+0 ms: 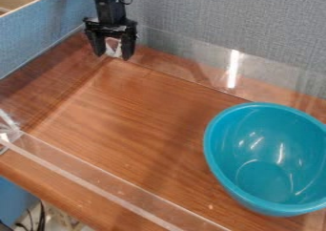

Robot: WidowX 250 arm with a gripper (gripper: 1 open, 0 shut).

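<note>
My black gripper (112, 46) is at the upper left of the camera view, low in the back corner of the wooden surface (128, 130). Its fingers point down and are apart, open, with a small pale, clear patch between or behind them; I cannot tell whether that is an object or the corner of the clear wall. A large teal bowl (262, 168) stands upright at the right side, well apart from the gripper.
Clear low walls edge the surface, with a grey padded wall (230, 25) behind and a blue panel (38, 44) at left. The middle of the surface is free. Cables hang below the front left edge.
</note>
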